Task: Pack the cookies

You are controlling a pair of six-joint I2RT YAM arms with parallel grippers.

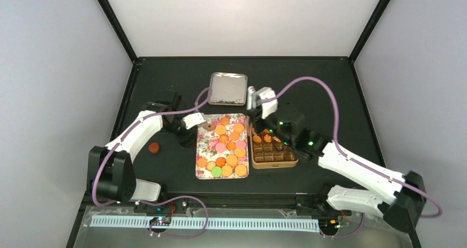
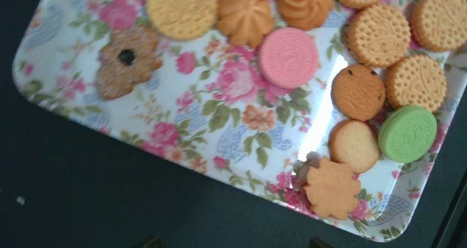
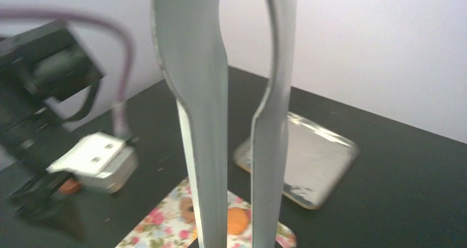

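A flowered tray with many cookies lies mid-table, among them a green cookie and a pink cookie. Right of it sits the compartment box, partly hidden under my right arm, with several small cookies at its back. My right gripper is shut on grey metal tongs, above the border of tray and box; their lower tips are out of sight in the right wrist view. Left of the tray hovers my left gripper, its fingertips apart at the lower edge, nothing visible between them.
Behind the tray a silver lid lies flat. One round reddish-brown piece rests alone on the table left of the tray. Dark table surface is free at far left and back right.
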